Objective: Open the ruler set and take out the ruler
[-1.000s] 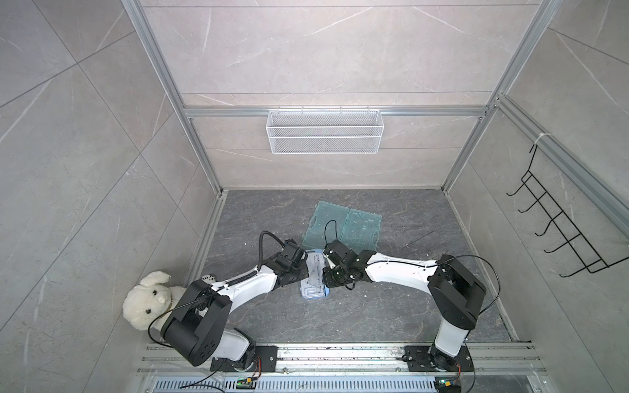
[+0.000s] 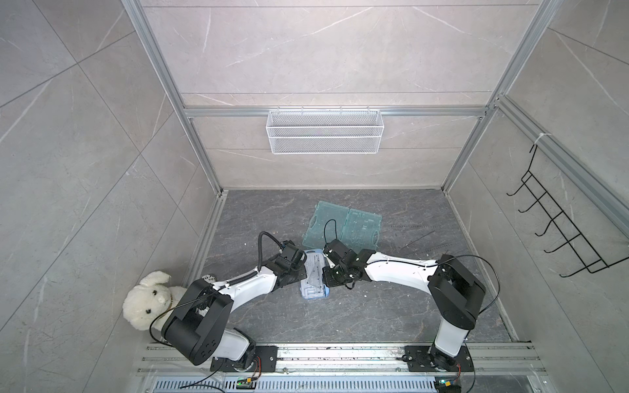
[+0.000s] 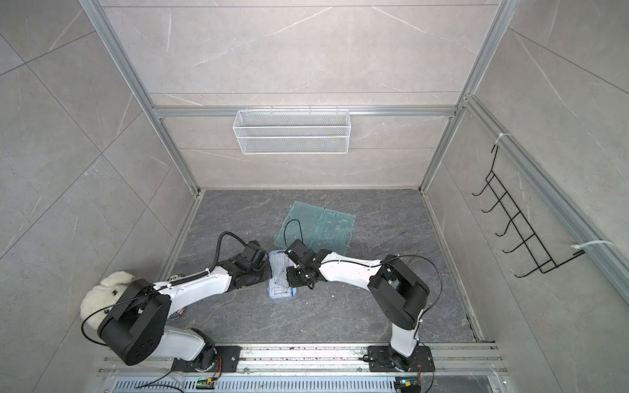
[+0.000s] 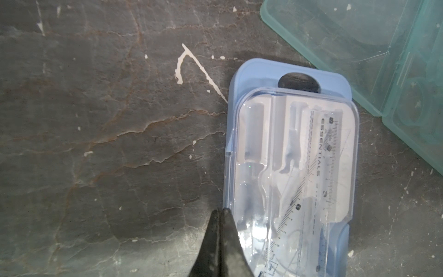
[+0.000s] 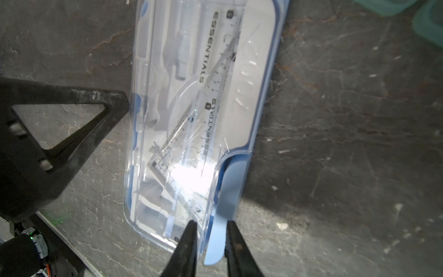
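Observation:
The ruler set is a pale blue case (image 4: 288, 184) with a clear lid. It lies flat on the grey floor, and its lid looks shut. Through the lid show a clear ruler (image 5: 214, 78) and a set square (image 5: 175, 161). At the case's left edge, my left gripper is shut with nothing visible between its fingers; whether it touches the edge is unclear. My right gripper stands part open at the case's right side, its fingers on either side of the blue tab (image 5: 227, 207). The tab and lid edge reach into the gap, ungripped.
Behind the case lies an opened teal plastic case (image 2: 344, 226), close to its far corner. A white plush toy (image 2: 147, 301) sits at the far left. A white wire basket (image 2: 324, 131) and a black hook rack (image 2: 557, 216) hang on the walls. The floor right of the case is free.
The left arm has shifted very slightly. The case and right arm look the same in the top left view.

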